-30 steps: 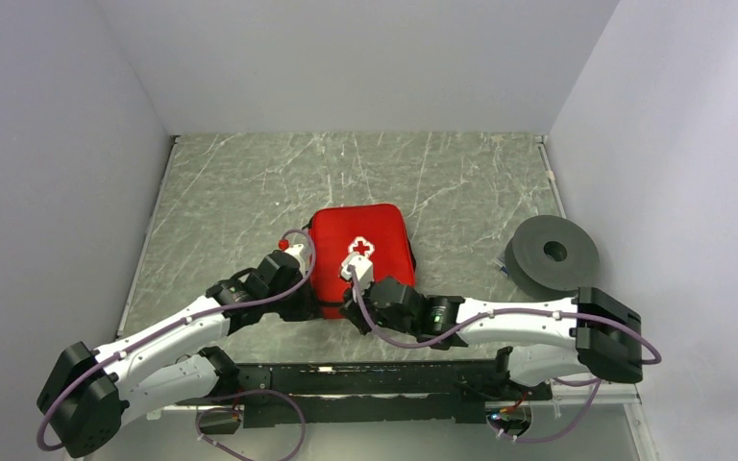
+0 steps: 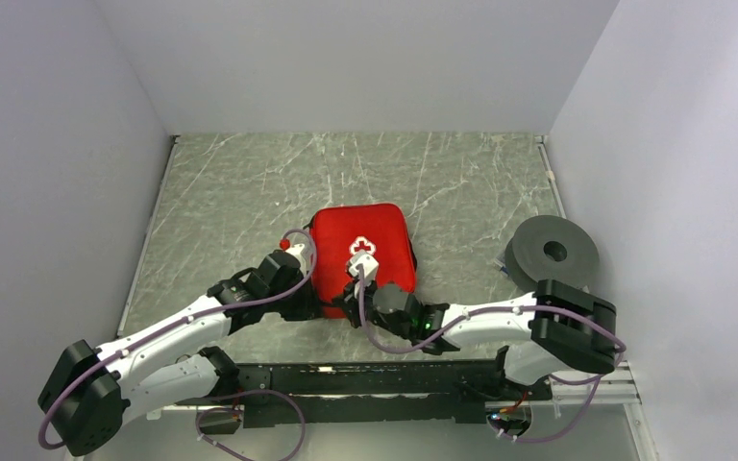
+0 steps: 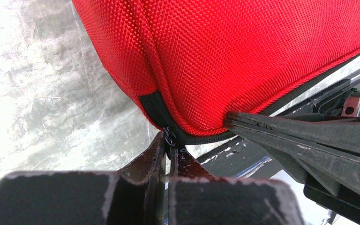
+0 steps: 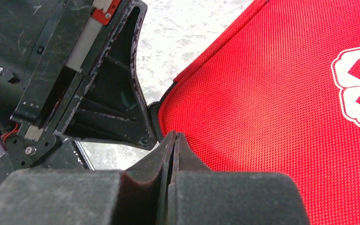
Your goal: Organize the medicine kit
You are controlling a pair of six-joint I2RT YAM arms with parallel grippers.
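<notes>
The red medicine kit (image 2: 360,229), a soft case with a white cross, lies closed-looking in the middle of the table. At its front left corner, my left gripper is shut on the black zipper end (image 3: 155,108). My right gripper is shut at the kit's front edge, its tips against the red fabric (image 4: 253,112), and nothing shows between them. In the left wrist view the right gripper's dark fingers (image 3: 304,143) touch the red piping. Most of the zipper along the front is hidden by the grippers in the top view.
A dark grey round disc (image 2: 538,252) stands at the right of the marble table. The table's back and left are clear. Walls close in on the left, back and right.
Over the last second my right gripper's tips have shifted slightly left over the kit's front. The left arm and the kit have barely moved.
</notes>
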